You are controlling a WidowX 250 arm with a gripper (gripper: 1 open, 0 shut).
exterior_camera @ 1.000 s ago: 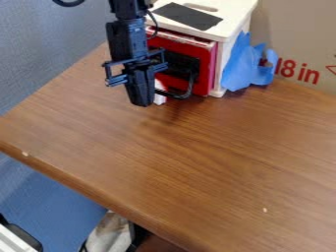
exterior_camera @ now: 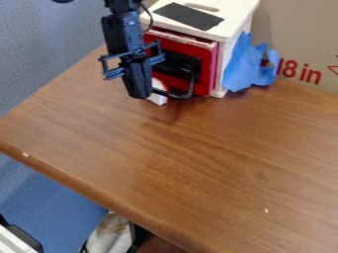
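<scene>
My black gripper (exterior_camera: 140,87) hangs at the upper left, in front of a toy oven (exterior_camera: 216,22) with a white body and a red front (exterior_camera: 177,47). Its tips are low at the left of the oven's dark door handle (exterior_camera: 188,87). Whether the fingers are open or shut, or touch the handle, I cannot tell. A small white piece (exterior_camera: 157,95) shows behind the fingers at the oven's base.
Blue tape or cloth (exterior_camera: 246,67) is stuck at the oven's right side, beside a cardboard panel (exterior_camera: 302,40). The wooden table (exterior_camera: 185,168) is bare in front and to the right; its left edge drops to blue floor.
The gripper has shifted slightly to the left and up from where it was a second ago. The oven looks unchanged.
</scene>
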